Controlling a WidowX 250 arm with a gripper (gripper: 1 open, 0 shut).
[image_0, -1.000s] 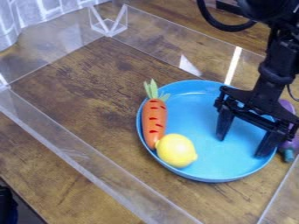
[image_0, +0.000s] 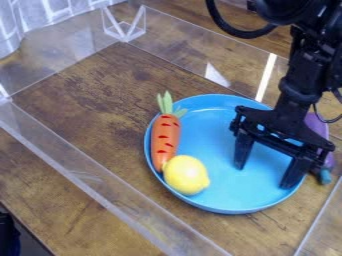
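A round blue plate (image_0: 230, 198) lies right of centre. On its left side are an orange carrot with green top (image_0: 166, 138) and a yellow lemon (image_0: 186, 175). My black gripper (image_0: 267, 162) is low over the plate's right part, open, with nothing visible between its fingers. A purple object (image_0: 315, 125), partly hidden behind the gripper, lies at the plate's right edge.
Clear plastic walls edge the wooden work surface (image_0: 80, 90). The wooden floor left of the plate is free. A clear corner piece (image_0: 123, 25) stands at the top.
The plate with carrot and lemon has shifted left and slightly down. My gripper has moved slightly left and down with it.
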